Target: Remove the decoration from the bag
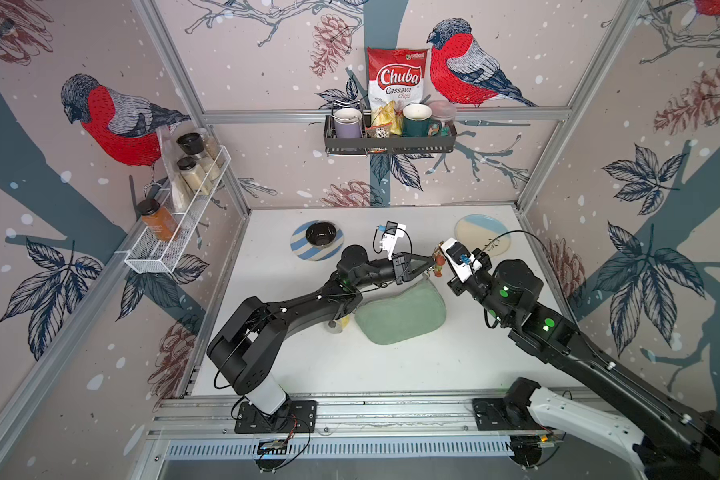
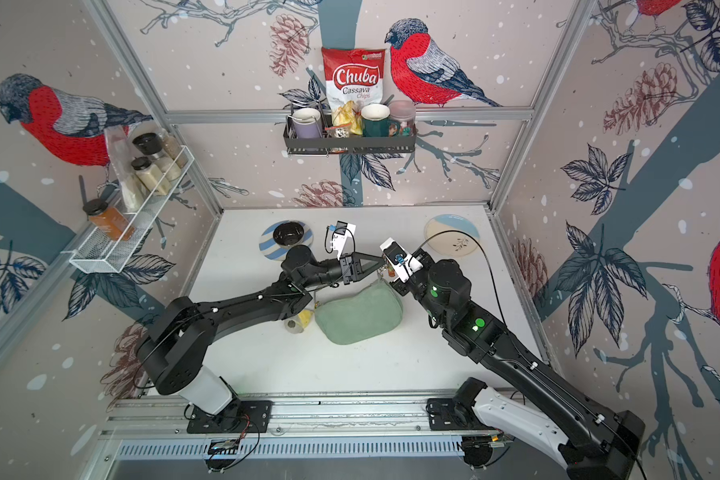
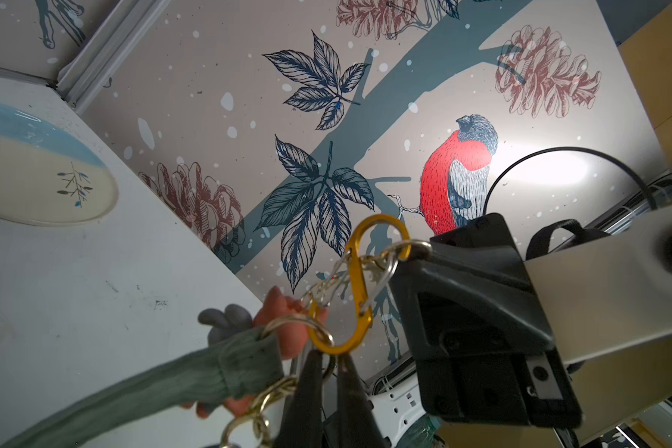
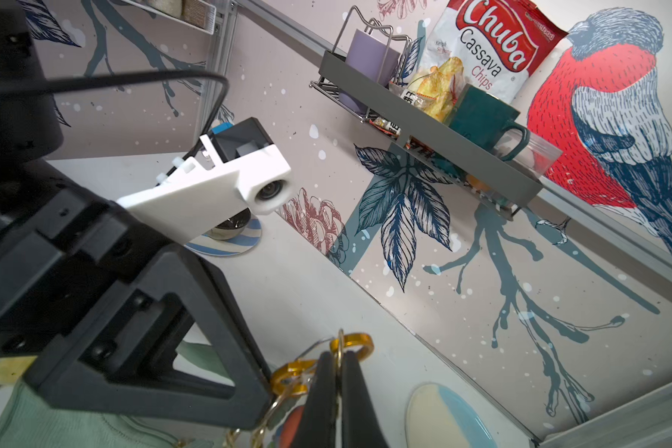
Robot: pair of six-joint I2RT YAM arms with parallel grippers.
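A green bag lies on the table, its strap raised toward the hanging decoration. That cluster has a yellow carabiner, metal rings, chain and a red-and-grey charm. My left gripper is shut just beneath the carabiner's lower loop; nothing clearly shows between its fingers. My right gripper is shut at the cluster's upper end, where a metal ring meets its fingertips. The two grippers face each other above the bag, and the arms partly hide the cluster in both top views.
A striped plate with a dark bowl stands back left, a cream-and-blue plate back right. A yellow-and-grey object lies left of the bag. Shelves hang on the back and left walls; the front table is clear.
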